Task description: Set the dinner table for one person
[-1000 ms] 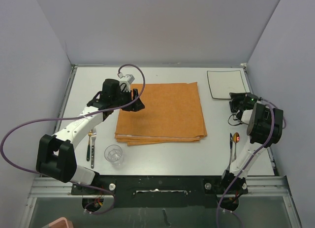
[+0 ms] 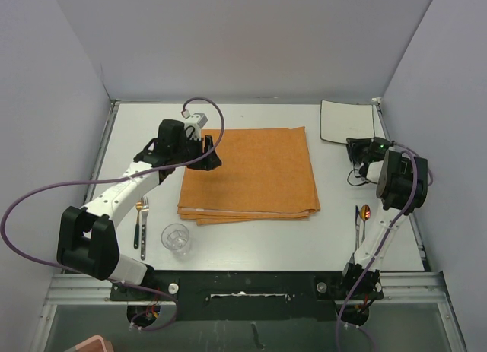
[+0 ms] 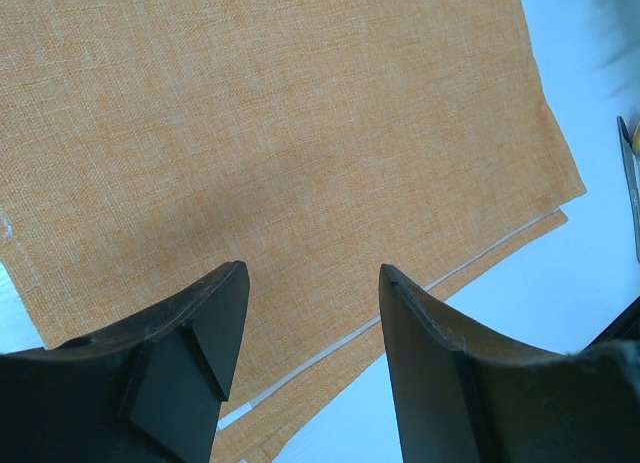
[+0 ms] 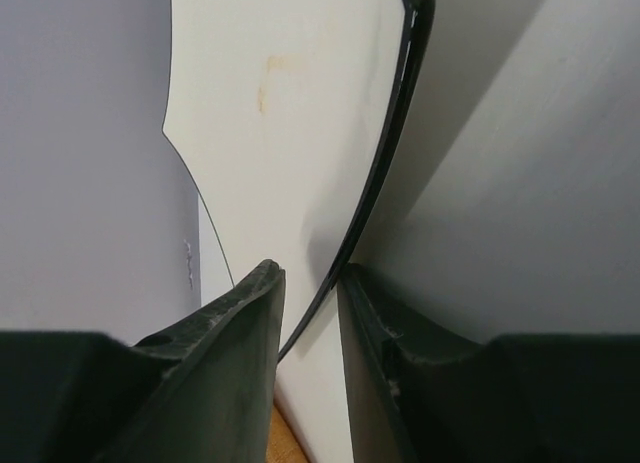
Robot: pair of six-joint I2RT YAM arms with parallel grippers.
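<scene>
An orange placemat (image 2: 247, 173) lies folded or layered in the table's middle; in the left wrist view my open left gripper hangs over its cloth (image 3: 270, 113), nothing between the fingers. A white square plate with dark rim (image 2: 346, 120) lies at the back right. My right gripper is at the plate's (image 4: 280, 103) near edge, fingers either side of the dark rim, partly open; whether they grip it is unclear. Cutlery lies at the left (image 2: 143, 234) and right (image 2: 357, 234), and a clear glass (image 2: 176, 238) at the front left.
Grey walls border the white table (image 2: 274, 249) at back and sides. A pinkish container (image 2: 95, 344) sits outside at the bottom left. Bare table shows between placemat, plate and right-hand cutlery.
The right gripper has moved slightly left and up in the top view, and the plate has shifted slightly left and toward the back. The left arm has stayed still.
</scene>
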